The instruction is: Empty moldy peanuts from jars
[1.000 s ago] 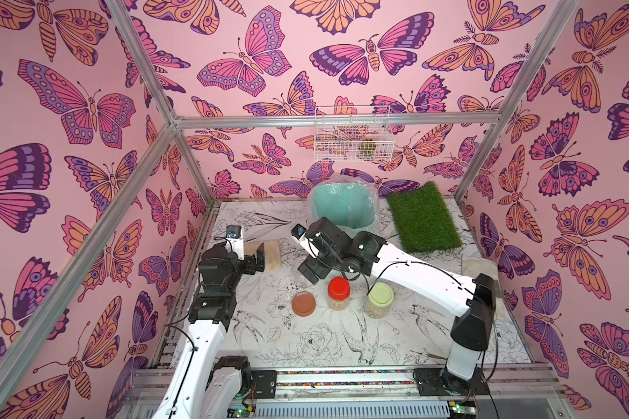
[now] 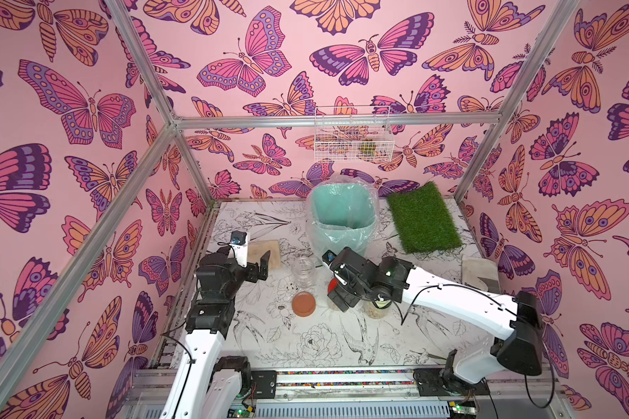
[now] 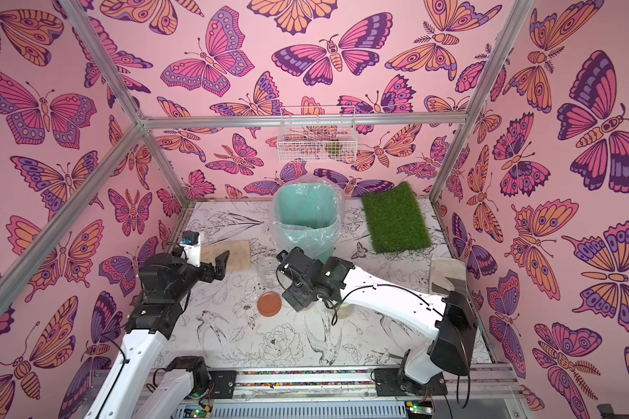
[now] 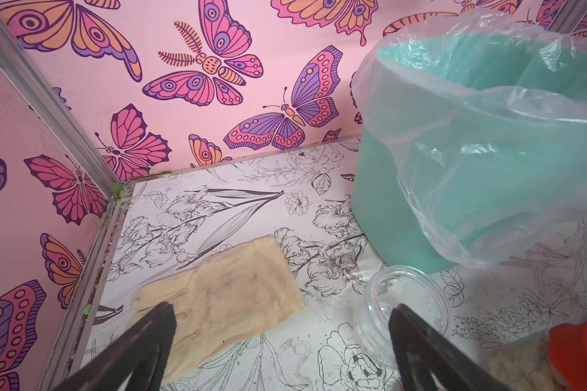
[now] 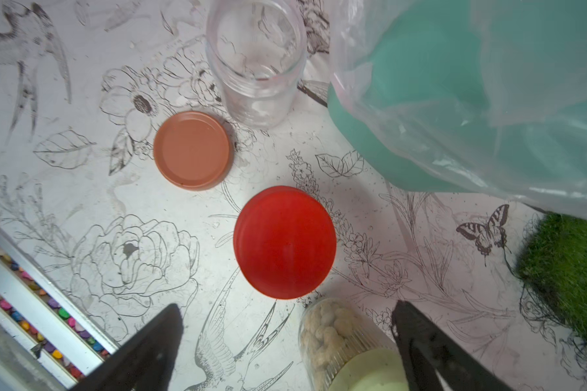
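My right gripper [image 2: 344, 300] is open above a jar with a red lid [image 5: 285, 241]. In the right wrist view a jar with a pale green lid [image 5: 365, 371] holds peanuts below the red one. An empty clear jar [image 5: 255, 65] stands beside a brown lid [image 5: 192, 150] lying on the table. My left gripper [image 2: 258, 265] hangs open over the left side, near a beige cloth [image 4: 221, 293]. A green bin [image 2: 342, 209] with a plastic liner stands at the back centre.
A grass mat [image 2: 424, 216] lies back right, with a pale cloth [image 2: 478, 272] below it by the right wall. A wire basket [image 2: 353, 150] hangs on the back wall. The front middle of the table is mostly clear.
My right arm has shifted toward the front and right, its gripper now over the red lid. The left gripper has moved slightly.
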